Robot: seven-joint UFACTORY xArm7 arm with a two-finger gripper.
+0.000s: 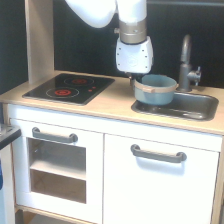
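A grey-blue pot [155,92] with a lighter rim is at the left end of the dark sink [196,107], partly in front of it. Its left side, where a handle seems to be, meets my gripper [132,80] below the white arm. The fingers are small and dark here, but the gripper appears shut on the pot's handle side. Whether the pot's base touches the counter or sink edge cannot be made out.
A dark faucet [186,62] rises behind the sink, just right of the pot. At the left, the black stovetop [70,88] with red-ringed burners is bare. Wooden counter [112,104] lies free between stovetop and sink.
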